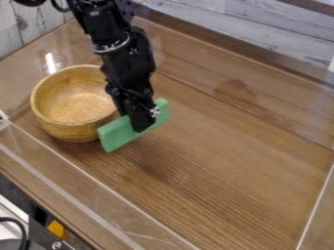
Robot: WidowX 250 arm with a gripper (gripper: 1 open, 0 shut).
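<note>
The black robot arm reaches down from the top left, and its gripper [136,113] is shut on a green block [128,131] held tilted low over the wooden table, or touching it; which, I cannot tell. The fingertips are partly hidden against the block. Just left of the block is a round yellow wooden bowl [65,103], apparently empty.
The wooden table [241,171] is clear to the right and front. White plank walls [280,29] run along the back. Dark cables lie off the table's left front edge.
</note>
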